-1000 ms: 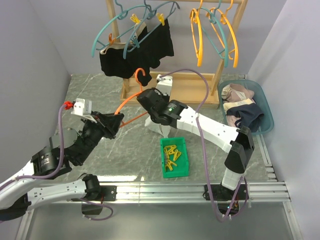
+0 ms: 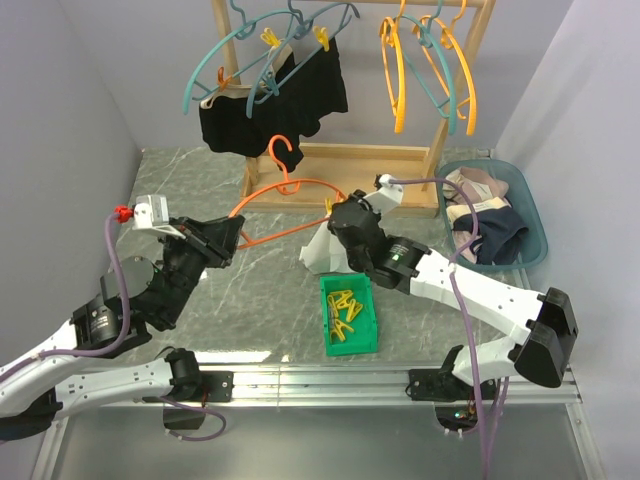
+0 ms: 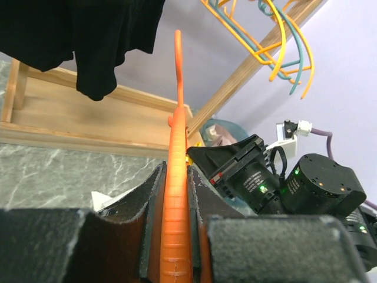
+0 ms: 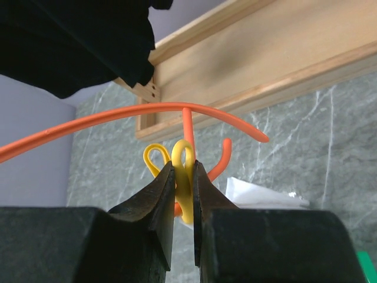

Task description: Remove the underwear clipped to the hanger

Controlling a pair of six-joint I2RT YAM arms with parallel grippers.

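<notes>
My left gripper (image 2: 236,240) is shut on one end of an orange hanger (image 2: 290,183), whose orange body (image 3: 175,194) fills the gap between the gripper's fingers in the left wrist view. By the hanger's other end, my right gripper is shut on a yellow clip (image 4: 182,171). A further yellow loop (image 4: 154,154) shows just left of it; whether it belongs to the same clip cannot be told. White cloth (image 2: 325,250), seemingly the underwear, shows below the right gripper in the top view. The right wrist view has the white cloth (image 4: 259,194) behind the hanger; its attachment is hidden.
Black clothing (image 2: 290,105) hangs from teal hangers on the wooden rack (image 2: 360,160). A green tray (image 2: 350,342) of yellow clips stands at front centre. To the right is a grey-blue basket (image 2: 535,235) of clothes. Marble floor between tray and left arm is clear.
The right gripper has moved right along the hanger, revealing more of its right part. The white cloth appears slightly farther right. The left arm has shifted only a little, still on the hanger.
</notes>
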